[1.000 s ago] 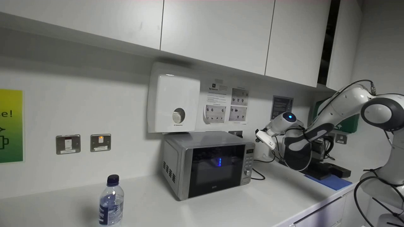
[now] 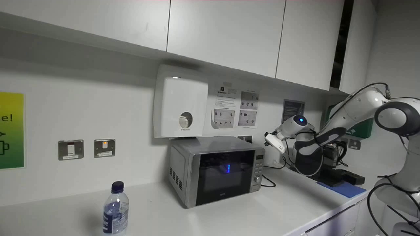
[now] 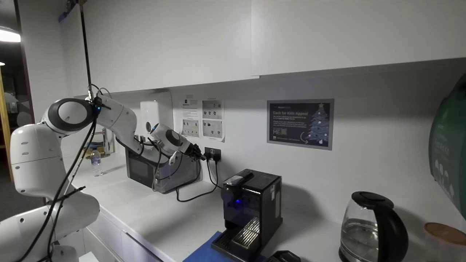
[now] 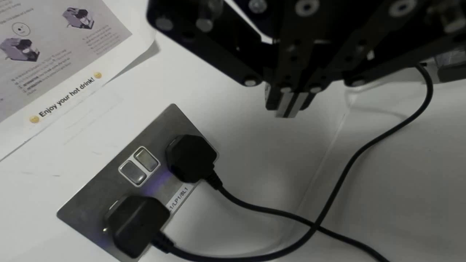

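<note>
In the wrist view my gripper is shut, its fingertips together and nothing showing between them. It hangs in front of the wall, up and to the right of a metal double socket (image 4: 150, 185) in that view. A black plug (image 4: 191, 158) sits in the socket's upper end, another black plug (image 4: 136, 225) in its lower end. Two small switches (image 4: 139, 166) lie between them. No contact shows between my fingers and the socket. From the second exterior view, my gripper (image 3: 204, 157) appears close to the socket (image 3: 213, 153), beyond the coffee machine.
Black cables (image 4: 345, 174) run from the plugs under my gripper. A microwave (image 2: 220, 173) stands close by on the counter. Also there are a water bottle (image 2: 116, 210), a coffee machine (image 3: 253, 209) and a glass kettle (image 3: 360, 229). Cabinets (image 2: 224, 35) hang overhead.
My wrist and gripper have shifted very slightly up and to the left in the first exterior view. Everything else stays in place.
</note>
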